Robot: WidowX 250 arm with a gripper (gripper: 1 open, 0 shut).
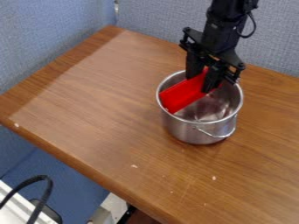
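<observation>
A steel pot (200, 125) with a wire handle stands on the wooden table (93, 105), right of centre. A long red block (183, 93) lies tilted inside it, its far end under my black gripper (208, 74). The gripper hangs down over the back of the pot, with its fingers at the red block's upper end. The fingertips are mostly hidden, so I cannot tell whether they close on it.
Blue-grey padded walls stand behind and to the left. The table is clear to the left and in front of the pot. A white object with a black cable (42, 188) sits off the table's lower-left edge.
</observation>
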